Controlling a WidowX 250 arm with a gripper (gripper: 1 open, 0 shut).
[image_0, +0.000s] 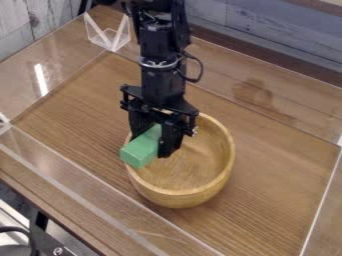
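A round yellow-tan bowl (194, 175) sits on the wooden table. My black gripper (158, 134) reaches down from the top over the bowl's back-left part, shut on a green block (140, 151). The block is held tilted at the bowl's left side, over or just inside the rim; its exact height is unclear. The fingertips are partly hidden behind the block and dark arm parts.
Bare wooden table (274, 130) spreads right and left of the bowl. A clear plastic item (110, 30) stands at the top left, another at the left edge. A black cable or part shows at the bottom-left corner.
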